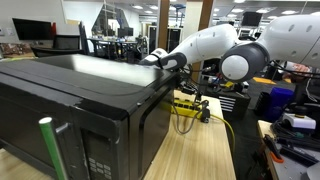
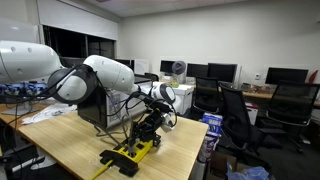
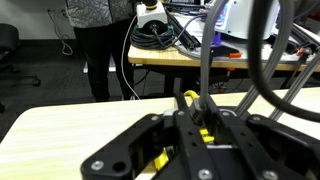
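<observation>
In exterior view 2, my gripper (image 2: 150, 128) is low over the wooden table, close to a yellow and black object (image 2: 124, 160) lying there. Dark cables loop around the wrist. In the wrist view the gripper looks shut, its dark fingers close together in front of yellow parts. A grey cable (image 3: 206, 65) runs down close to the fingertips; what lies between them cannot be made out. Exterior view 1 shows the yellow and black object (image 1: 188, 108) beyond the black box-shaped appliance (image 1: 100, 110), with the gripper itself mostly hidden.
The large black appliance takes up the left of exterior view 1. Bare table (image 1: 205, 150) lies to its right. Another bench (image 3: 165, 58) with coiled cables stands beyond the table edge, and office chairs (image 2: 240, 120) are at the far side.
</observation>
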